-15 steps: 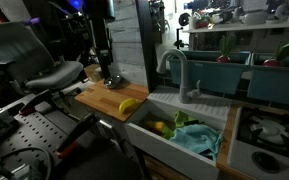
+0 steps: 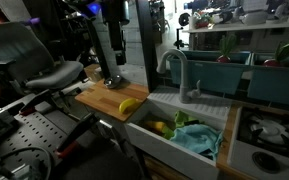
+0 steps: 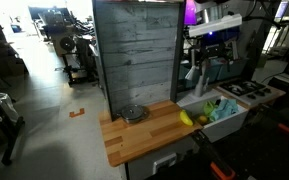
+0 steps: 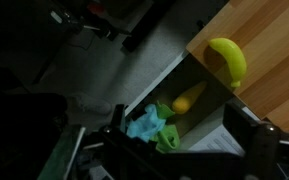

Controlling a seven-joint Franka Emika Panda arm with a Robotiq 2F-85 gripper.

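A yellow banana-shaped fruit lies on the wooden counter, close to the sink's edge. Inside the white sink are a smaller yellow-orange item, something green and a light blue cloth. My gripper hangs in the air above the counter and sink, apart from all of these. In the wrist view its dark fingers stand wide apart at the lower edge, so it is open, with nothing held. The lower part of the sink is hidden behind the gripper there.
A grey faucet rises behind the sink. Metal pans sit at the counter's far end, and a stove stands on the other side. Blue planters line the back. Bare wood lies between pans and fruit.
In exterior view 1, my arm has shifted slightly to the right over the second. The fruit, the cloth and the sink's other contents have stayed in place.
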